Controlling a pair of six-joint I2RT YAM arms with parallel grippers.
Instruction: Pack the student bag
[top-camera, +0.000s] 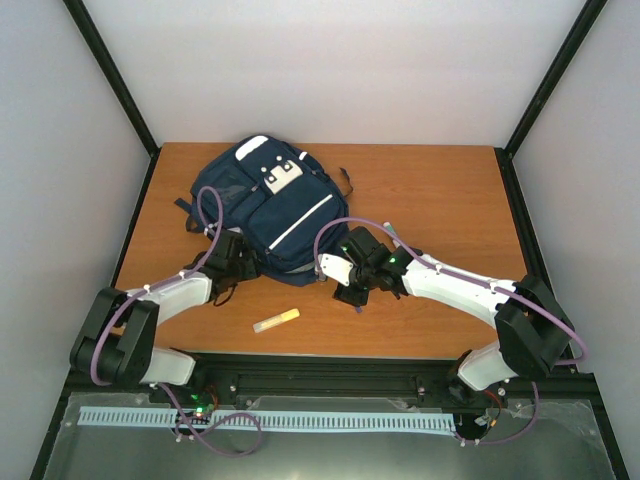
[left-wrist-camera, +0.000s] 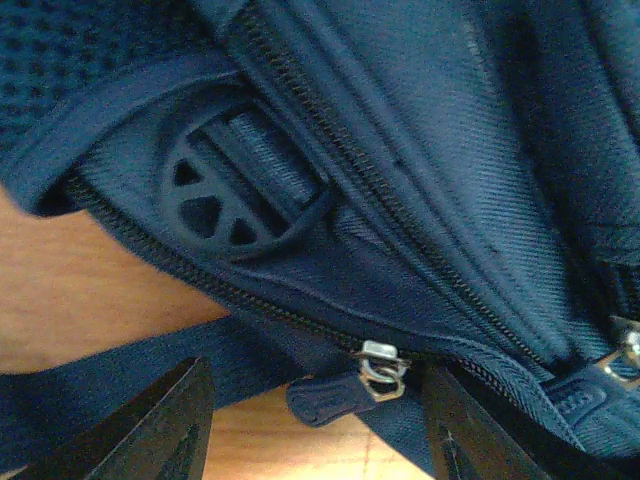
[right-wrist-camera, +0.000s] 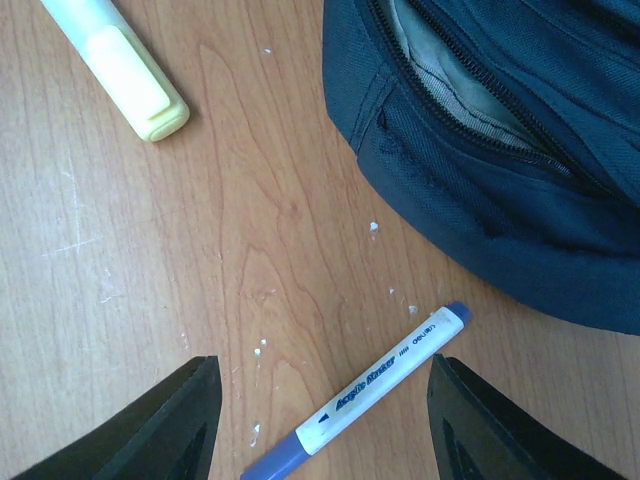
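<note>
A dark blue backpack (top-camera: 285, 215) lies on the table, its front pocket facing up. At its lower left edge is my left gripper (top-camera: 252, 264). In the left wrist view a zipper pull (left-wrist-camera: 335, 395) with a metal slider shows between the parted fingers, with a gap on both sides. My right gripper stands open below the bag's lower end. A white marker (right-wrist-camera: 375, 383) with blue ends lies on the table between and ahead of its fingers, not held. A pale yellow stick (top-camera: 276, 320) lies in front of the bag.
A small teal-and-white item (top-camera: 390, 229) is partly hidden behind the right arm. Part of a bag zipper (right-wrist-camera: 500, 140) gapes, showing grey lining. A strap (left-wrist-camera: 130, 375) lies loose on the table near the left gripper. The table's right side (top-camera: 450, 200) is clear.
</note>
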